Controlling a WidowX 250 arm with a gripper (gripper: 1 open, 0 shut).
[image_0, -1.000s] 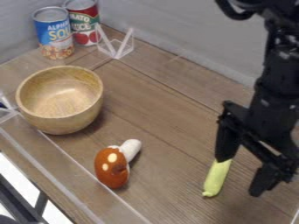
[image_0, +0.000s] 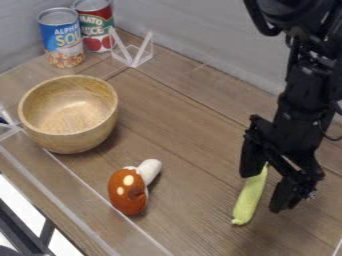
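My black gripper (image_0: 270, 168) hangs low at the right, fingers spread open above and around the upper end of a pale green elongated object (image_0: 246, 206) lying on the wooden table. Whether the fingers touch it cannot be told. To the left lies an orange-brown toy mushroom (image_0: 128, 192) with a white stem.
A light wooden bowl (image_0: 66, 114) sits at the left. Two cans, a blue one (image_0: 63, 38) and a red one (image_0: 95, 26), stand at the back left near a clear plastic stand (image_0: 131, 50). The middle of the table is clear.
The arm and gripper have shifted and turned, drawing a little leftward and closer to the table over the green object. The other things have not moved.
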